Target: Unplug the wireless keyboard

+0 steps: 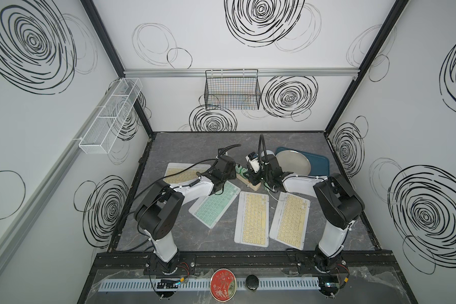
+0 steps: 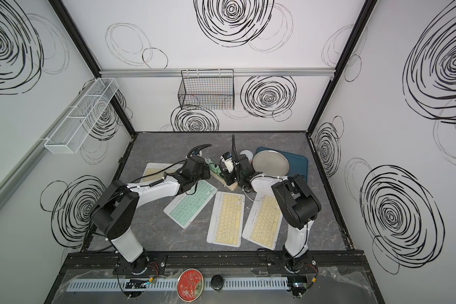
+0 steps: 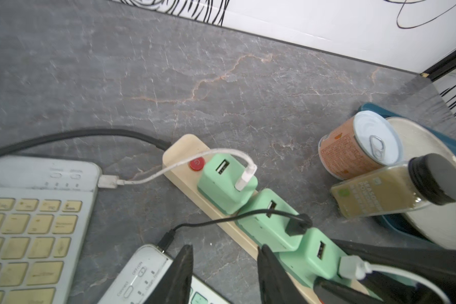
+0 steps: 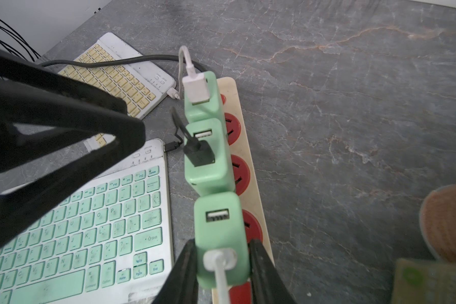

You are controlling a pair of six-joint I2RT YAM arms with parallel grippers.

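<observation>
A power strip (image 3: 181, 172) holds several green USB adapters in a row, each with a cable plugged in. My right gripper is shut on the nearest green adapter (image 4: 216, 205), which has a white plug in it. My left gripper hangs part open over the strip's near side, nothing between its fingers, with the middle adapter (image 3: 263, 228) and its black cable ahead. A yellow keyboard (image 3: 30, 217) connects by white cable to the far adapter (image 3: 215, 190); the green keyboard (image 4: 81, 238) has the black cable.
Two more yellow keyboards (image 1: 252, 217) lie in front. A can (image 3: 352, 149), a bottle (image 3: 380, 190) and a blue tray (image 1: 317, 165) with a plate stand on the right. Bare table lies behind the strip. Wire baskets (image 1: 232, 93) hang on the walls.
</observation>
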